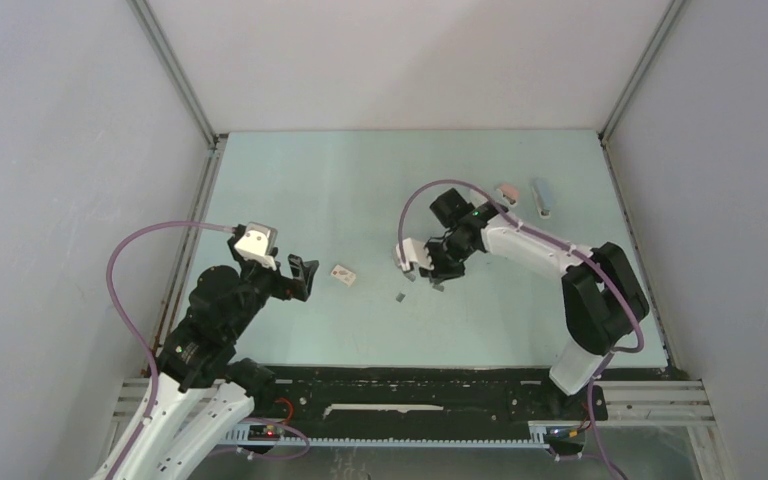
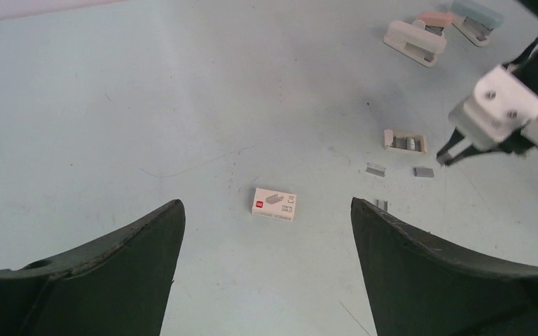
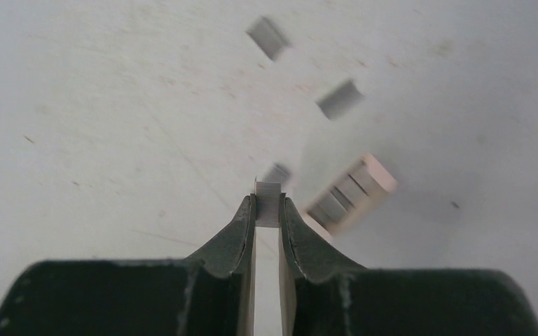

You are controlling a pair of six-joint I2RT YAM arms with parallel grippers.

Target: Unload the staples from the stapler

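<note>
Between the fingertips of my right gripper, a small grey staple strip (image 3: 268, 217) stands pinched above the table. Three more grey staple strips lie loose below: one at the top (image 3: 268, 37), another in the middle (image 3: 340, 99), and a third (image 3: 277, 173) near the open box. White, pink and blue staplers lie at the back right: the white stapler (image 2: 415, 40), the pink stapler (image 2: 436, 19), the blue stapler (image 2: 477, 19). In the top view the right arm covers much of the white one. Open and empty, my left gripper hangs over the left side.
An open staple box (image 2: 390, 143) with grey strips inside sits near the loose strips. Further left lies a closed, printed staple box (image 2: 274, 204). The table's left and back areas are otherwise bare.
</note>
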